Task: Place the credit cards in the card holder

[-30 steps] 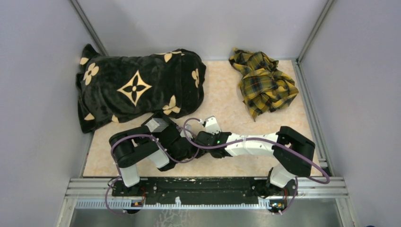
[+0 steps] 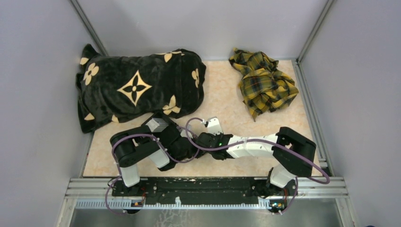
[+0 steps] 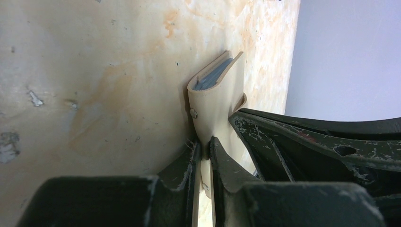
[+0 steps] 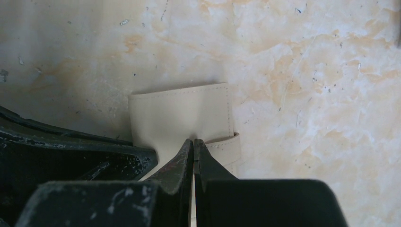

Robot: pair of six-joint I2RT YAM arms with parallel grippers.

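Note:
The beige card holder (image 3: 222,101) is held folded and flat at the table, with grey inner sleeves (image 3: 213,78) showing at its open end. Near its snap-side edge, my left gripper is shut on the holder. In the right wrist view, the broad face of the card holder (image 4: 182,113) lies under my right gripper. Those fingertips are shut together beside the holder's strap (image 4: 224,149), and nothing shows between them. Whether they touch the strap is hard to tell. From above, the arms cover the holder. No separate credit card can be made out.
A black patterned cushion (image 2: 142,87) fills the back left of the table. Crumpled yellow plaid cloth (image 2: 265,85) lies at the back right. Both arms meet close together at the front middle; bare tabletop (image 2: 222,90) shows between cushion and cloth.
My right arm has shifted very slightly toward the right and front. The left arm, cushion and cloth look the same.

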